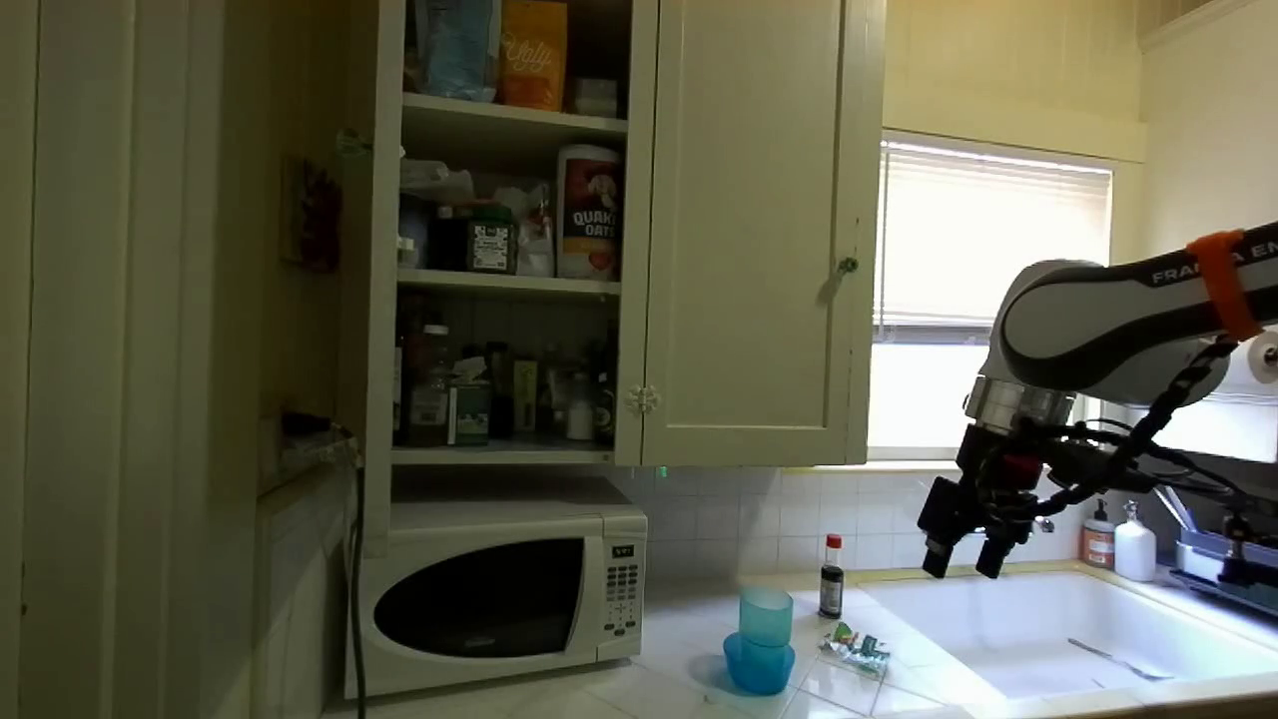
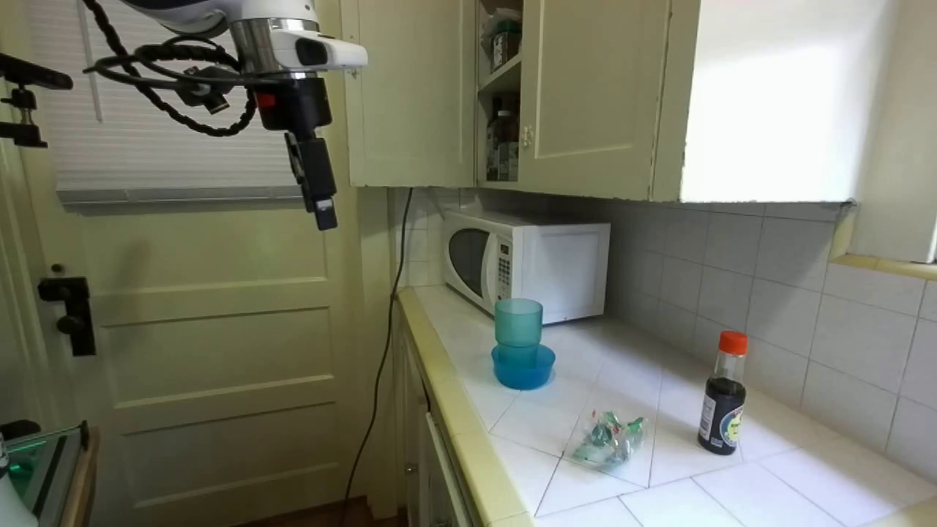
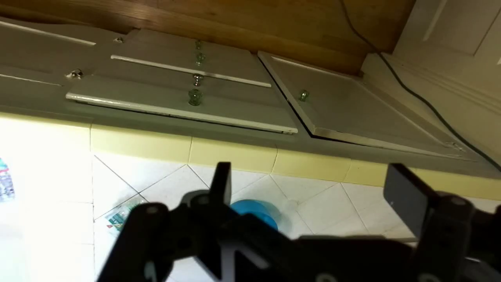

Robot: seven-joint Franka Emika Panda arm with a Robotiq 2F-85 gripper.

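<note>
My gripper (image 1: 965,568) hangs high in the air, and in the wrist view its fingers (image 3: 407,199) stand wide apart, open with nothing between them. On the white tiled counter, a teal cup (image 2: 518,323) stands upright in a blue bowl (image 2: 523,373). Nearer the camera in the second exterior view lies a clear plastic packet (image 2: 610,440) with green and red bits. To its right a dark sauce bottle (image 2: 722,395) with a red cap stands upright. In the wrist view the blue bowl (image 3: 256,212) is partly hidden behind the gripper body.
A white microwave (image 1: 497,587) stands at the counter's left end, under a cupboard with open shelves (image 1: 509,284) full of groceries. At the right is a white sink (image 1: 1042,623) with a utensil (image 1: 1120,659) in it. Counter between bowl and wall is clear.
</note>
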